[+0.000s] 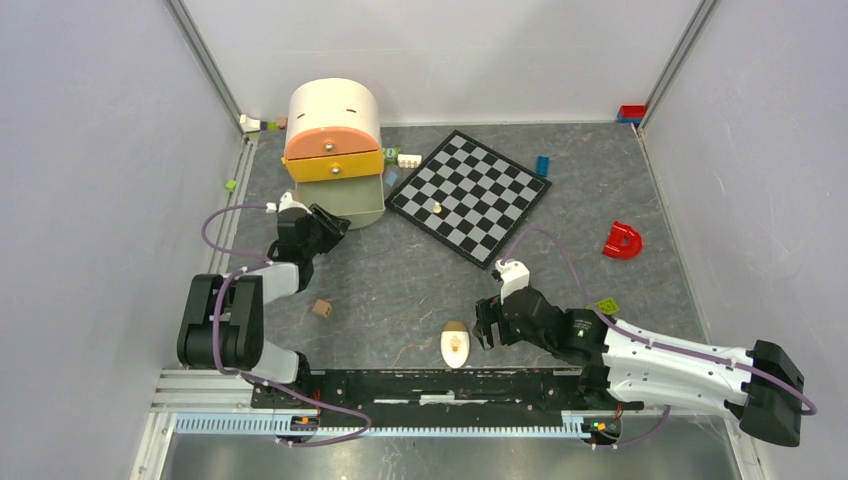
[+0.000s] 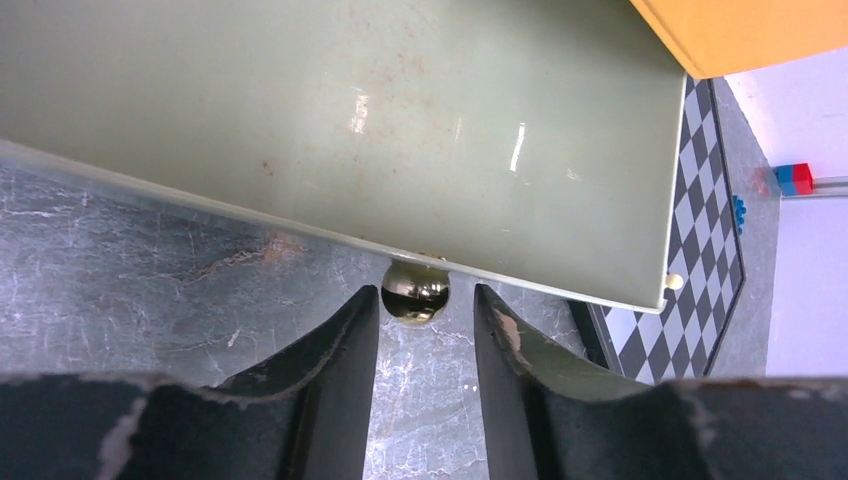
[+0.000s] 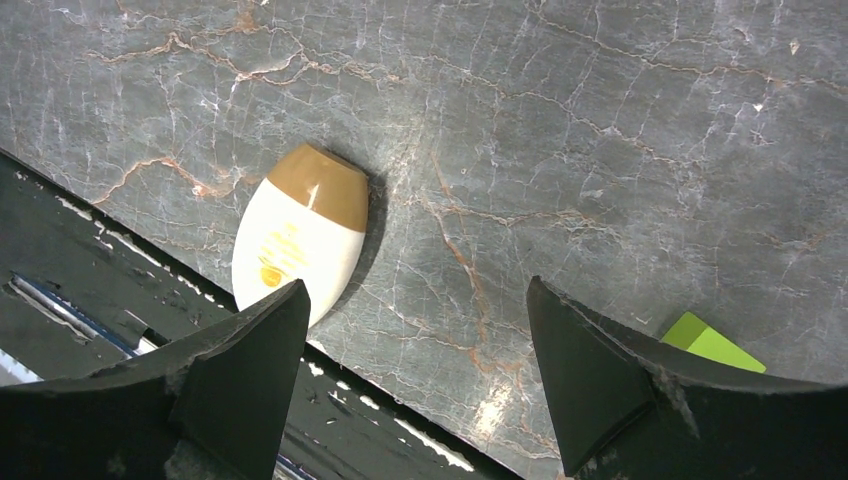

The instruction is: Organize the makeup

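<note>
The cream cabinet [image 1: 333, 108] at the back left has its lowest drawer [image 1: 362, 196] pulled out. In the left wrist view that pale green drawer [image 2: 400, 130] looks empty where it shows. A shiny metal knob [image 2: 415, 290] on its front edge lies between the tips of my left gripper, whose fingers stand open with gaps on both sides. A white bottle with a brown cap [image 1: 455, 345] lies on the floor by my right gripper [image 1: 484, 324]. That gripper is open and empty; in the right wrist view the bottle [image 3: 300, 235] is ahead of its left finger.
A chessboard [image 1: 470, 195] with a small piece on it lies right of the cabinet. A tan cube [image 1: 322, 309], a red D-shaped piece [image 1: 622, 241] and a green block [image 1: 607, 306] are scattered around. The floor's middle is clear.
</note>
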